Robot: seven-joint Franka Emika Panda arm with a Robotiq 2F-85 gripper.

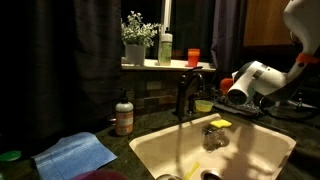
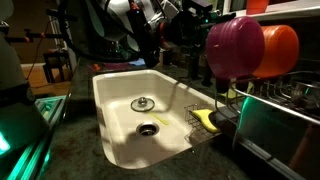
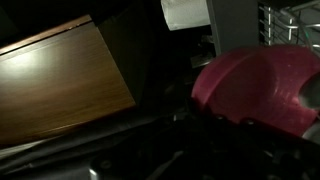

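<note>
A pink bowl or cup (image 3: 255, 85) fills the right half of the wrist view, its near rim at my gripper. The fingers are dark and hard to make out, but they appear shut on that rim. In exterior view 2 the same pink vessel (image 2: 235, 48) is tipped on its side above the dish rack (image 2: 285, 100), beside an orange cup (image 2: 276, 52). Whether it touches the rack cannot be told. In exterior view 1 the white arm (image 1: 258, 78) hides most of this area.
Left of the rack is the white sink (image 2: 118, 118), holding a lid (image 2: 143, 103). A yellow sponge (image 2: 206, 120) lies at its edge. The black faucet (image 1: 185, 95) rises behind the sink. A soap bottle (image 1: 124, 115) and blue cloth (image 1: 74, 156) occupy the left counter.
</note>
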